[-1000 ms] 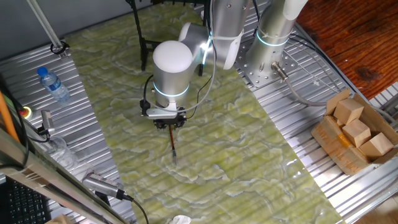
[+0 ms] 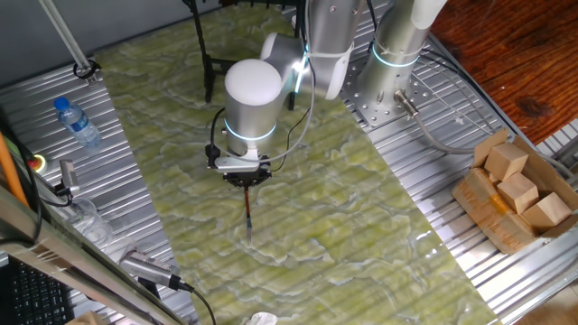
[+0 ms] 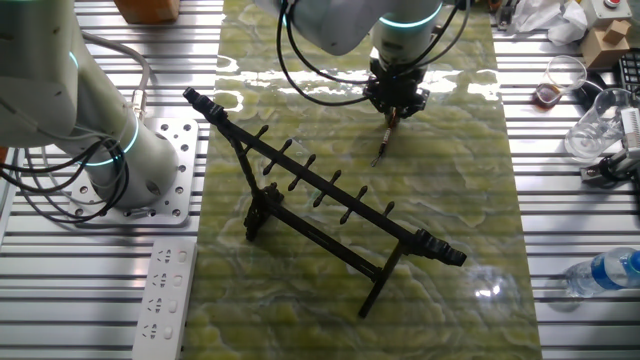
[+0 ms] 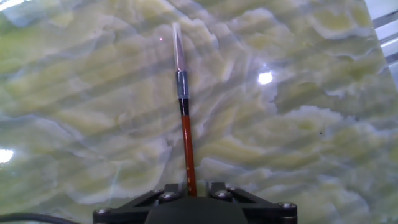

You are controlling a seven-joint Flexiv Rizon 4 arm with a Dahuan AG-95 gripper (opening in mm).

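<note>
A slim brush [image 4: 188, 146] with a reddish-brown handle, a dark and silver ferrule and a pale tip juts out from my gripper in the wrist view. Its handle end passes between the fingers, and the gripper appears shut on it. From exterior view 1, the brush [image 2: 248, 215] points down and towards the front from the gripper [image 2: 247, 182], over the green marbled mat [image 2: 334, 244]. Whether its tip touches the mat is unclear. A black rack [image 3: 320, 185] with a row of short pegs stands behind the arm; its pegs look empty.
A cardboard box [image 2: 488, 212] of wooden blocks sits at the right. At the left edge are a water bottle [image 2: 79, 123], clear cups [image 2: 86, 219] and a metal cylindrical device [image 2: 149, 268] with a cable. The mat's middle and front are mostly free.
The brush has swung slightly: its tip is a little further left and nearer the front in exterior view 1. The arm has barely shifted; all else is unchanged.
</note>
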